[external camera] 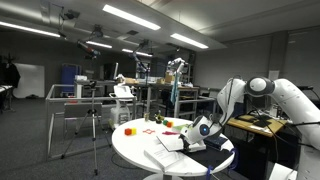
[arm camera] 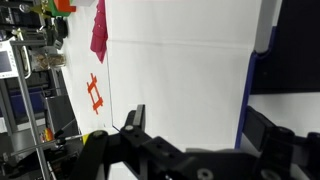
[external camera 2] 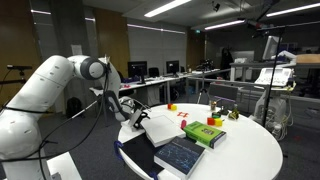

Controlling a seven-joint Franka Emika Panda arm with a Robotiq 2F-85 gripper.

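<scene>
A white panel (arm camera: 180, 65) with a blue-edged side fills the middle of the wrist view. My gripper stands open there, one finger (arm camera: 134, 122) over the white face and the other beyond the blue edge, over a dark area. From exterior view 2, the white panel (external camera 2: 164, 128) leans up beside a dark box part (external camera 2: 179, 156), with the gripper (external camera 2: 141, 118) close to the panel's left end. In exterior view 1 the gripper (external camera: 190, 146) is at the tilted panel, its fingers too small to make out. Whether a finger touches the panel I cannot tell.
A green book (external camera 2: 203, 133) lies just right of the panel on the round white table (external camera 2: 255, 145). Small coloured items, one of them red and yellow (external camera: 130, 131), stand farther back. The table's far side has free room.
</scene>
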